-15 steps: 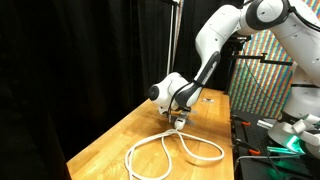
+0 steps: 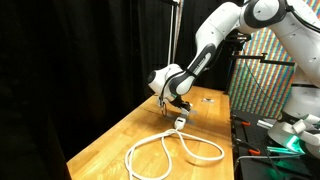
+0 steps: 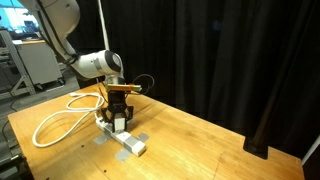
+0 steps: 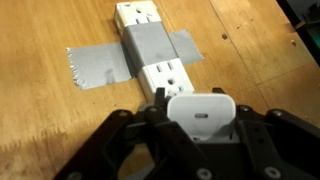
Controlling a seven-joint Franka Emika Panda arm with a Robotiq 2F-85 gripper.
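A white power strip (image 4: 165,78) runs diagonally in the wrist view, held down by grey tape (image 4: 98,64). Nearer the camera is a white round-ended piece (image 4: 200,116), like a plug or adapter, between the dark fingers. In exterior view 2 the white piece (image 3: 120,125) shows below my gripper (image 3: 118,112), over the strip (image 3: 130,146). Exterior view 1 has the gripper (image 2: 178,104) low over the table. Whether the fingers press on the piece, or whether it touches the strip, cannot be made out.
A long white cord (image 2: 140,148) loops over the front of the wooden table. The table (image 3: 215,145) is clear on the right in exterior view 2. Dark curtains (image 2: 90,70) hang behind it. A black object (image 3: 257,144) stands at the back edge.
The arm's hand has shifted a little up and to the left in exterior view 1, with its tilt changed slightly. The cord and strip look unmoved.
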